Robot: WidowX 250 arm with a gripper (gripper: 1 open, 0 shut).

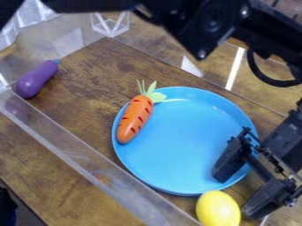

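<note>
My black gripper (242, 181) reaches in from the right, low over the right side of a blue plate (178, 155), its fingers apart. One finger is over the plate and the other is near its outer edge, just right of a yellow egg-like object (217, 208) at the bottom. An orange toy carrot (136, 118) with green leaves lies on the plate's left rim. A purple toy eggplant (35, 79) lies on the wooden surface at the far left.
Clear plastic walls (65, 154) run along the lower left and around the upper left. Bare wood (88, 88) lies between eggplant and plate. Dark arm parts overhang the top and right.
</note>
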